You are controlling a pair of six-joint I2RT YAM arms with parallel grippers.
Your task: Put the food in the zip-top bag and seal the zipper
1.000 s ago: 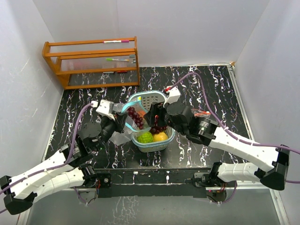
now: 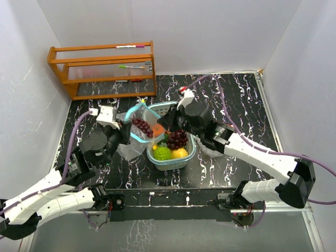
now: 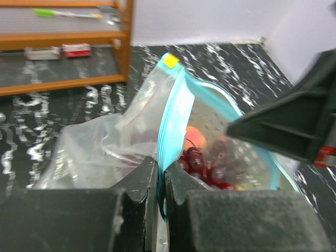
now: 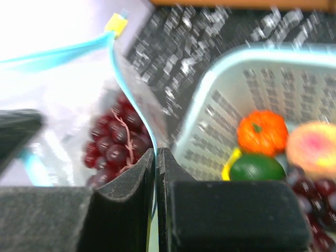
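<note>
A clear zip top bag (image 3: 110,142) with a light blue zipper rim is stretched between both grippers above the basket, its mouth spread apart. My left gripper is shut on one side of the rim; the blue strip (image 3: 170,131) runs between its fingers. On the opposite side, my right gripper is shut on the rim's thin edge. Dark red grapes (image 4: 119,144) show through the clear film; in the top view grapes (image 2: 142,126) appear within the bag's outline. A yellow tab (image 3: 171,60) marks the far end of the zipper.
Below the bag, a pale basket (image 2: 169,165) holds a green fruit (image 2: 162,153), a yellow fruit (image 2: 179,153), more grapes (image 2: 177,139) and a small orange pumpkin (image 4: 262,132). A wooden rack (image 2: 105,97) stands at the back left. A clear plastic bag lies on the dark counter at right.
Both grippers have shifted left with the bag, the left one also slightly up and the right one slightly toward the back. The bag's mouth looks longer and more spread, and more of the basket's grapes show.
</note>
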